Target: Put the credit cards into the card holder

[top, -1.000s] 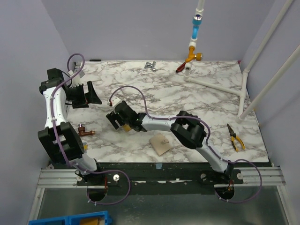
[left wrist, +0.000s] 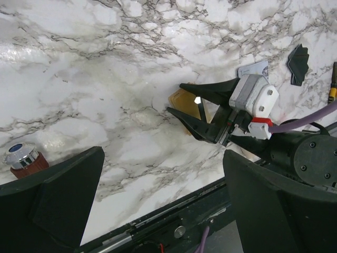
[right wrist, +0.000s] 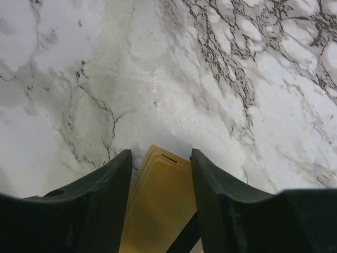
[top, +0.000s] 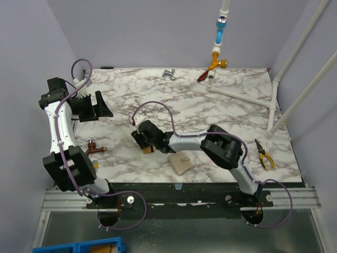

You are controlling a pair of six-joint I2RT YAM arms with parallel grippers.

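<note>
A tan card holder (right wrist: 160, 200) with a black band lies on the marble table. My right gripper (top: 138, 138) is over it, partly open. In the right wrist view its fingers (right wrist: 205, 184) flank the holder's end, with a slim gap at the left side. The left wrist view also shows the holder (left wrist: 181, 99) between these fingers. A pale grey-blue card (left wrist: 254, 69) and a fan of dark cards (left wrist: 298, 64) lie beyond the right gripper. At the table's left side my left gripper (top: 98, 109) stands open and empty, above the surface.
A flat tan piece (top: 180, 163) lies below the right arm. A brown tap (top: 96, 148) sits near the left arm, yellow pliers (top: 265, 154) at the right. White pipes (top: 274, 100) stand at the back right. A small metal fitting lies at the table's back middle.
My right gripper has shifted toward the front and slightly right, and its fingers have drawn closer together around the holder, which also sits further forward. The left arm has moved slightly left.
</note>
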